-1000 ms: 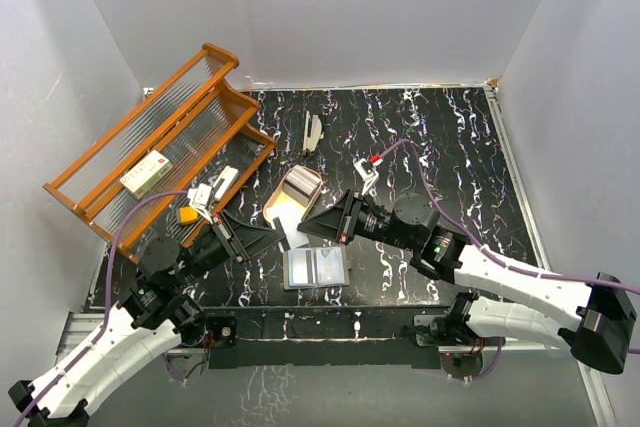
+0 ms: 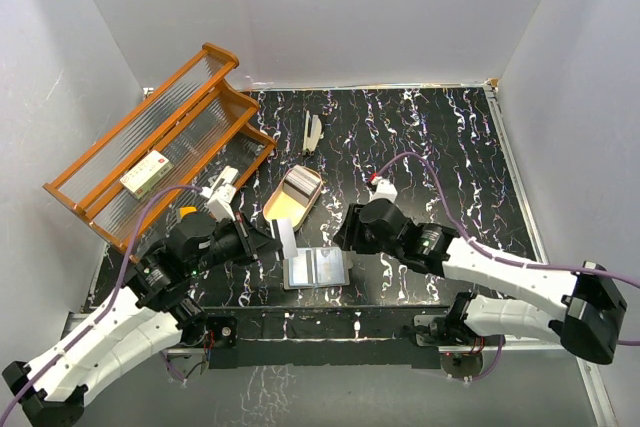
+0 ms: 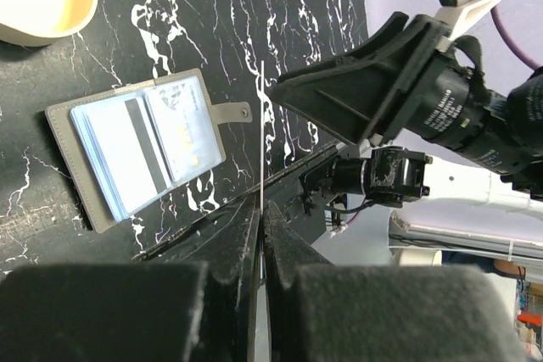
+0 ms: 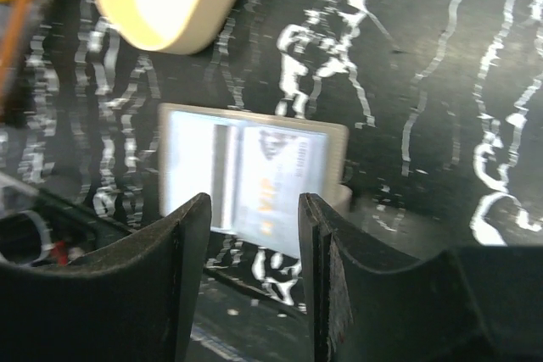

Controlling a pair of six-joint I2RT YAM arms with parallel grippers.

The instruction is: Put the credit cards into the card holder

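A thin white card point(image 2: 286, 238) stands between the fingertips of my left gripper point(image 2: 276, 236), which is shut on it. In the left wrist view the card point(image 3: 262, 125) appears edge-on as a narrow line rising from the gripper. Below lies the card holder point(image 2: 317, 267), spread open on the table, with clear sleeves and a grey rim point(image 3: 70, 163). My right gripper point(image 2: 343, 237) is open and empty, by the holder's right side. From the right wrist, the holder point(image 4: 336, 137) shows beyond the parted fingertips point(image 4: 199, 209).
A cream tray point(image 2: 283, 210) containing several cards point(image 2: 301, 182) sits behind the holder. A stapler point(image 2: 313, 133) lies farther back. The wooden rack point(image 2: 165, 152) fills the left side; the back right of the table is clear.
My right gripper, at the card's edge a second ago, has opened and moved away to the right. My left gripper has shifted slightly right and forward with the card, which now looks narrower.
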